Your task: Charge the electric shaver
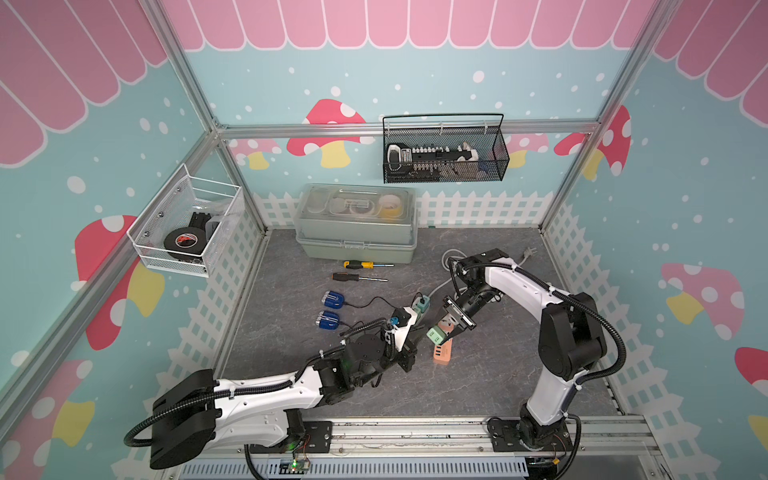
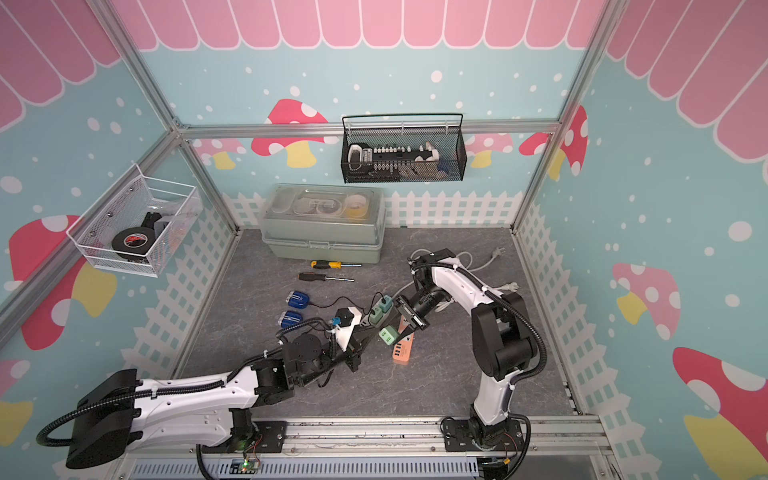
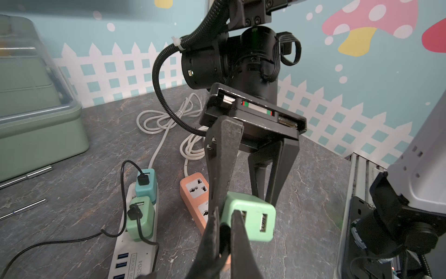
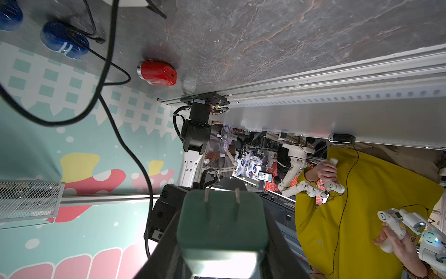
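Observation:
My right gripper (image 1: 449, 324) holds a green cube adapter (image 3: 250, 218) with USB ports above an orange power strip (image 3: 189, 200). My left gripper (image 1: 408, 344) is shut just left of it, facing the cube, with the plug end of a black cable between its fingers. A white strip (image 3: 124, 254) carries a teal adapter (image 3: 146, 188) and a green adapter (image 3: 141, 223), both with black plugs in them. Blue objects (image 1: 333, 299) with black cables lie at the left. A red object (image 4: 157, 73) shows in the right wrist view.
A lidded toolbox (image 1: 356, 240) stands at the back, with two screwdrivers (image 1: 360, 277) in front. Coiled grey cables (image 3: 155, 118) lie behind the strips. The table (image 1: 504, 360) is bare at the right front.

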